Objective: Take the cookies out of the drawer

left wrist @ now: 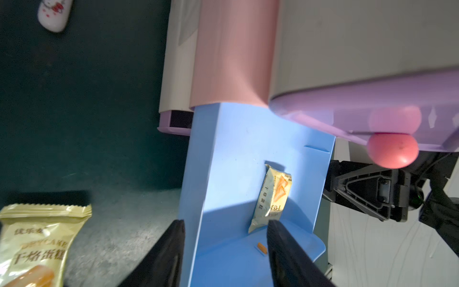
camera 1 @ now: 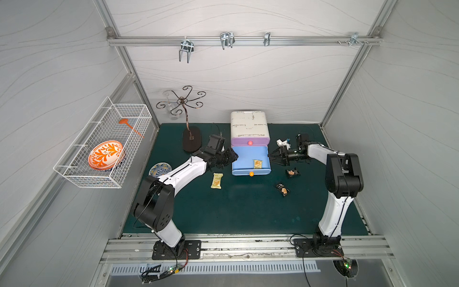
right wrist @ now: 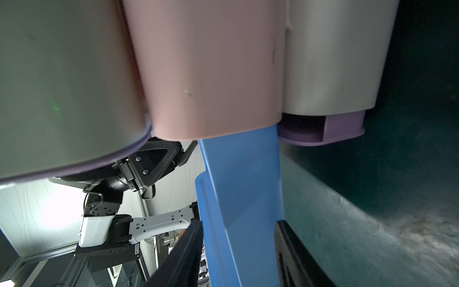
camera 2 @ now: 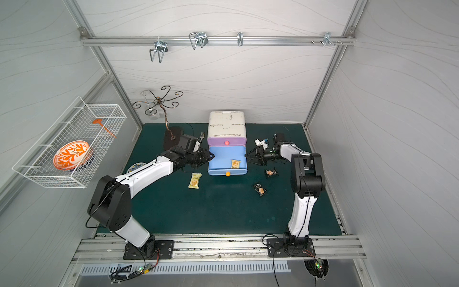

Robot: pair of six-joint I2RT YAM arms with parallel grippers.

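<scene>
The blue drawer (camera 1: 243,154) stands pulled out. Inside it, near the front, lies one yellow cookie packet (camera 1: 257,164), also seen in the left wrist view (left wrist: 272,198). A second yellow packet (camera 1: 216,180) rests on the table left of the drawer. Two black packets (camera 1: 282,190) (camera 1: 292,172) lie on the table to the right. My left gripper is at the drawer's left side, its fingers apart and holding no packet. On the right side, my right gripper is shut on the drawer's side, which spans between its fingers.
The cream cabinet (camera 1: 250,124) rises behind the drawer. A metal stand (camera 1: 191,138) is at the back left, with a patterned plate (camera 1: 160,169) in front. A wire basket (camera 1: 117,157) holding an orange-patterned bowl (camera 1: 106,154) hangs on the left wall. The table's front middle is clear.
</scene>
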